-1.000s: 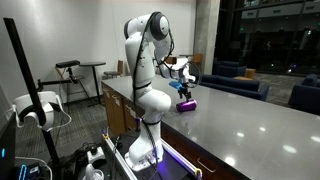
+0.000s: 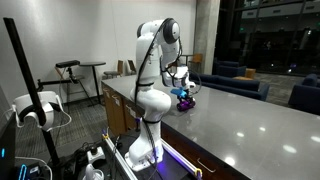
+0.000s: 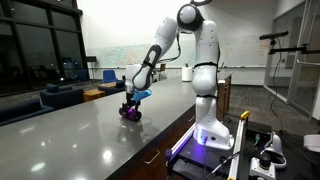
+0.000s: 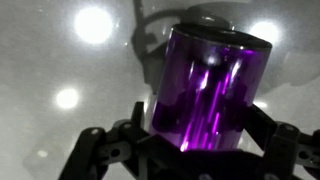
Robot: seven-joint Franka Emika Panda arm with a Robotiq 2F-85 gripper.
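Observation:
A shiny purple cylinder with a dark end lies on the grey tabletop in the wrist view. My gripper is open over it, with one finger on either side of its nearer part. Whether the fingers touch its sides cannot be told. From exterior view 1 the cylinder shows on the table beneath my gripper, partly covered by it. Exterior view 2 has the cylinder low under the gripper, close to the tabletop.
A long glossy table stretches away, bare around the cylinder. A whiteboard wall is behind it at the far side. Dark blue sofas stand beyond the table.
My gripper has come down from above the purple cylinder to around it. The cylinder stays in about the same spot on the table.

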